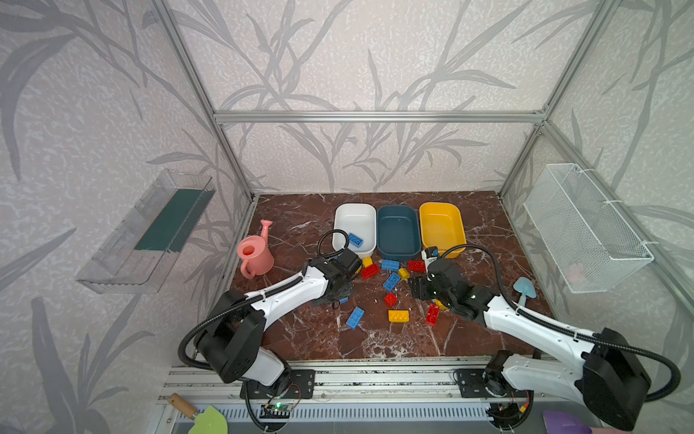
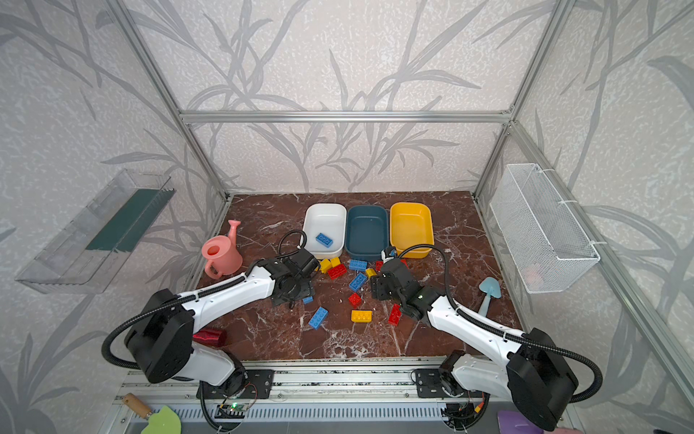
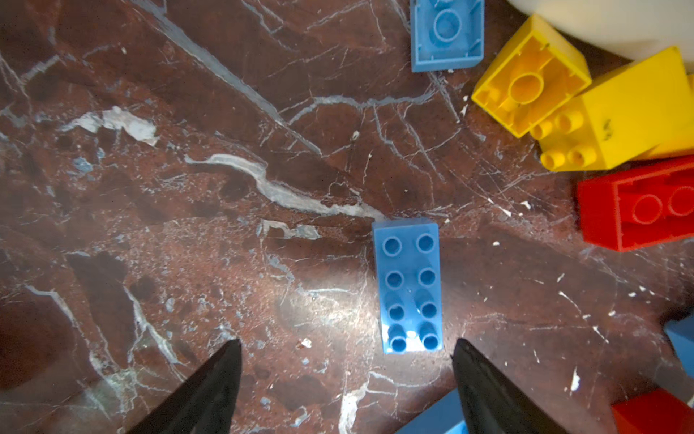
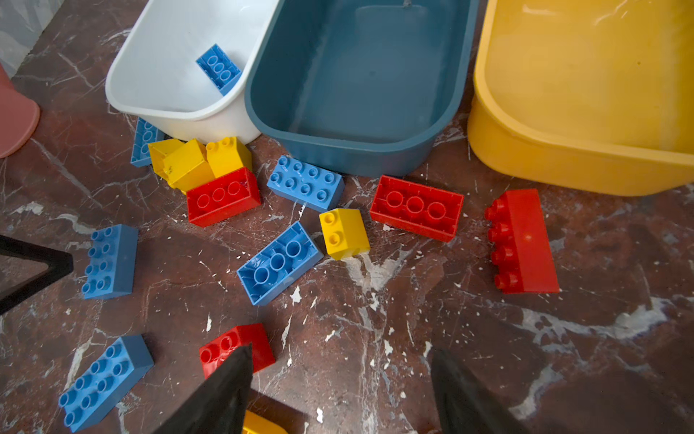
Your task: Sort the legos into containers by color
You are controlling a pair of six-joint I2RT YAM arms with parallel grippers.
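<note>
In the left wrist view a blue brick [image 3: 410, 285] lies studs up, just beyond the fingertips of my left gripper, which stands open and empty. My right gripper is open too, above the table with nothing between its fingers. The white container [image 4: 155, 83] holds one blue brick [image 4: 219, 69]; the dark teal container [image 4: 354, 137] and the yellow container [image 4: 571, 155] look empty in the top right view. Loose on the table are red bricks such as one red brick [image 4: 417, 208], blue bricks such as one blue brick [image 4: 279, 263], and a small yellow brick [image 4: 344, 233].
A pink watering can [image 1: 254, 254] stands left of the containers and a light-blue toy shovel [image 1: 525, 288] lies at the right. More yellow bricks [image 3: 614, 115] crowd against the white container. Bare table lies left of the blue brick in the left wrist view.
</note>
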